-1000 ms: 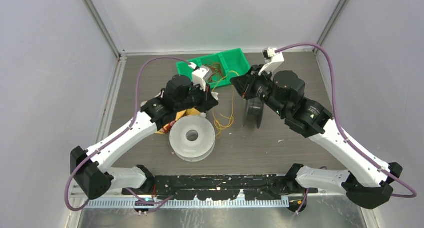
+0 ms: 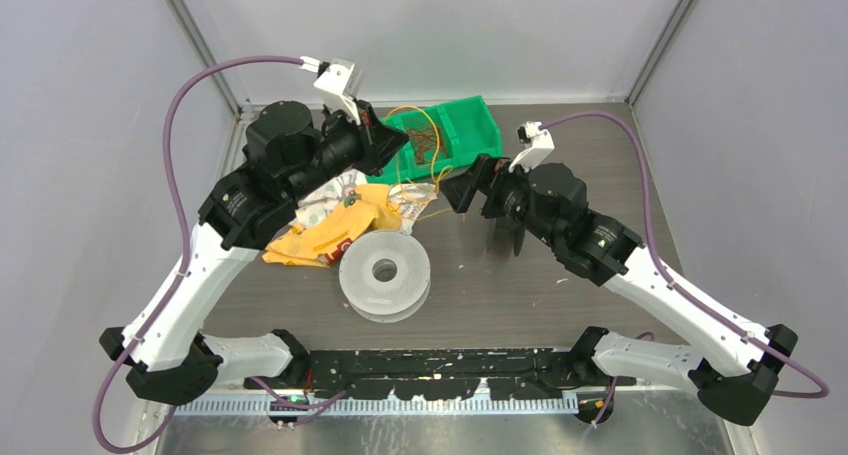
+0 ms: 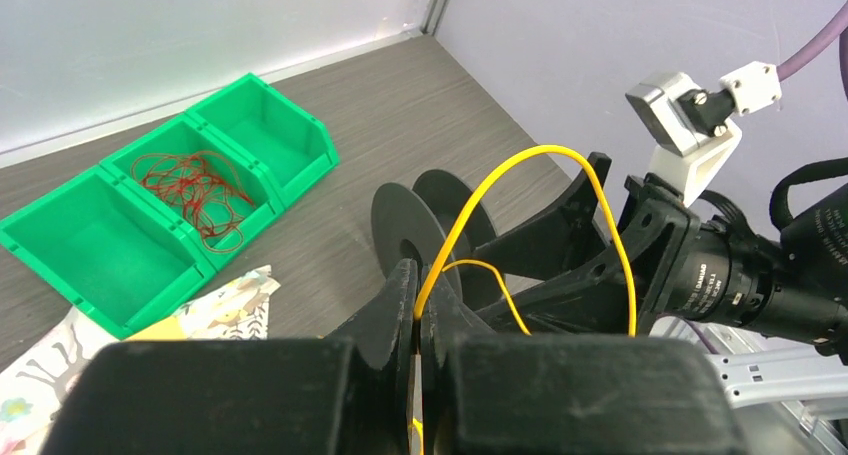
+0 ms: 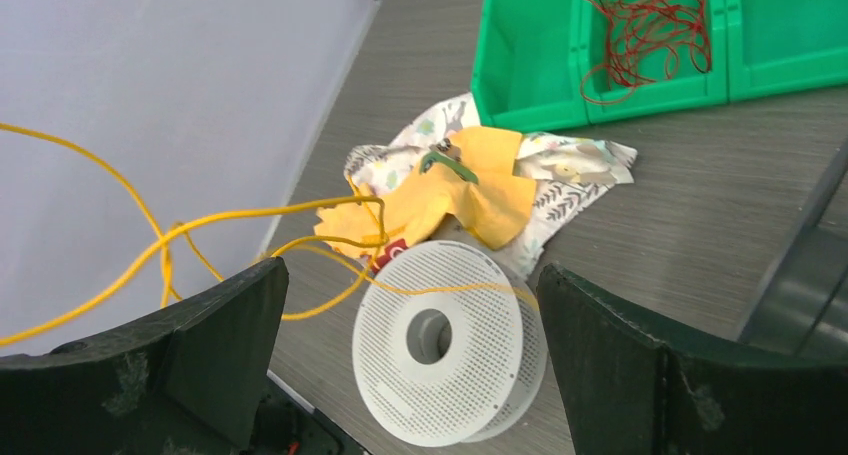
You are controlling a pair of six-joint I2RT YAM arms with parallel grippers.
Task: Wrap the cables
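Observation:
The yellow cable is pinched at the tips of my left gripper, which is shut on it. From there the cable arches toward the right arm and also hangs below the fingers. In the top view its loops dangle between the left gripper and the right gripper. My right gripper stands open, fingers wide apart. Yellow loops cross the right wrist view, and one strand runs up to the inner edge of the right-hand finger; whether they touch I cannot tell.
A green bin at the back holds a red cable in its middle compartment. Yellow-and-white cloth lies left of centre behind a white spool. A dark spool stands beneath the right arm. Front right is clear.
The left gripper swung up and left, lifting the cable off the table. My right gripper opened and moved down.

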